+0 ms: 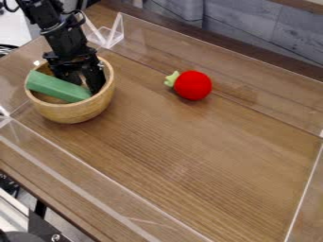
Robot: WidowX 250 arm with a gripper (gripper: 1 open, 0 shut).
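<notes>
A wooden bowl (76, 110) stands at the left of the table, holding a green elongated object (56, 88). My black gripper (76, 72) reaches down from the upper left into the bowl, over the back end of the green object. It is open; its fingertips are dark and hard to make out against the bowl's interior.
A red tomato-like object with a green top (194, 85) sits at the upper middle. A clear angular item stands behind the bowl. The wooden table (202, 170) is otherwise bare across the middle and right, with a grey wall at the back right.
</notes>
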